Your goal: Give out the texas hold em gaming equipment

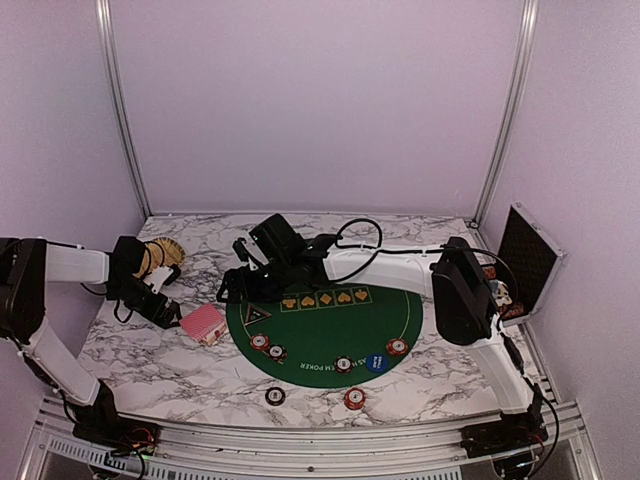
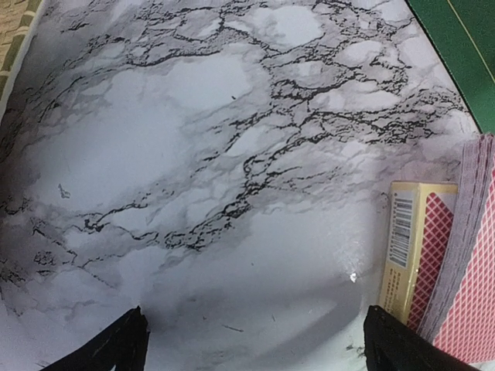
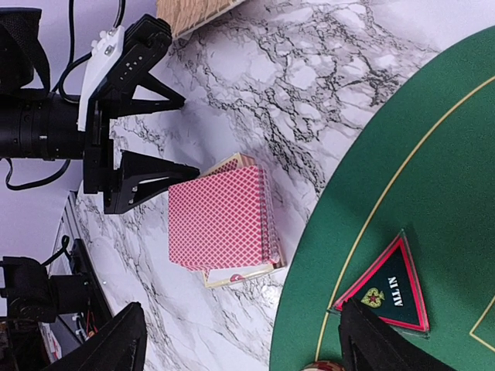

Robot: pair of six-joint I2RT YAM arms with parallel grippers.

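A deck of red-backed cards lies on its box on the marble, just left of the green poker mat. My left gripper is open just left of the deck; in the right wrist view one of its fingers reaches the deck's edge, though contact is unclear. Only marble shows between its fingertips in the left wrist view. My right gripper hangs open and empty above the mat's left end, near the triangular ALL IN marker. Several chips, including a red one, are on the mat.
A woven basket stands behind the left arm. An open dark case is at the right edge. A black chip and a red chip lie on marble in front of the mat. Back marble is otherwise clear.
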